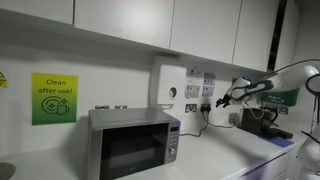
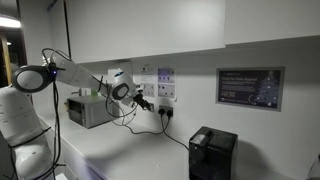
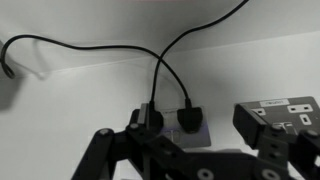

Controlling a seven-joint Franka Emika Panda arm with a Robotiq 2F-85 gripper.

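My gripper (image 1: 221,103) is raised above the counter near the back wall, its fingers apart and nothing between them. From the other side, exterior view 2 shows the same gripper (image 2: 148,106) in front of the wall sockets. Seen from the wrist, dark fingers frame the lower part of the picture, and a socket plate (image 3: 186,136) with two black plugs (image 3: 190,119) shows beyond them. Black cables (image 3: 100,46) run from the plugs across the pale surface.
A microwave (image 1: 132,144) stands on the white counter (image 2: 125,150). A black appliance (image 2: 212,153) sits at the counter's other end. Cupboards (image 1: 125,18) hang overhead, and a white dispenser (image 1: 167,82) is on the wall. The counter between microwave and appliance is largely clear.
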